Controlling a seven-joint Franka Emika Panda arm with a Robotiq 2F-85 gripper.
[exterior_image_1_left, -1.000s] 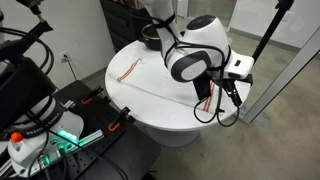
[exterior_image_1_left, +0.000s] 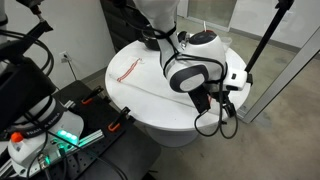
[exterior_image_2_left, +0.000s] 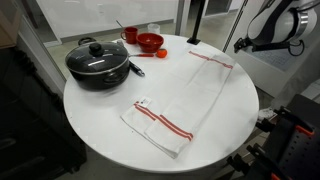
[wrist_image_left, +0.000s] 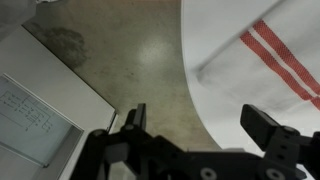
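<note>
A white cloth with red stripes (exterior_image_2_left: 190, 100) lies spread across the round white table. In the wrist view, a striped end of the cloth (wrist_image_left: 275, 70) shows at the upper right, close to the table's edge. My gripper is open and empty, its fingers wide apart. Its left finger (wrist_image_left: 135, 117) appears over the floor, its right finger (wrist_image_left: 257, 122) over the table's border. In exterior view 2 the gripper (exterior_image_2_left: 240, 46) hangs at the far right, apart from the cloth. From exterior view 1, the arm hides part of the cloth.
A black lidded pot (exterior_image_2_left: 97, 62) stands at the table's back left. Near it are a red bowl (exterior_image_2_left: 150, 42), a red mug (exterior_image_2_left: 130, 35) and a small orange-red object (exterior_image_2_left: 162, 52). A dark upright pole (exterior_image_2_left: 197, 20) rises behind the table.
The arm has come lower in exterior view 1, shifting a little towards the near side of the table. The cloth looks unmoved where it shows.
</note>
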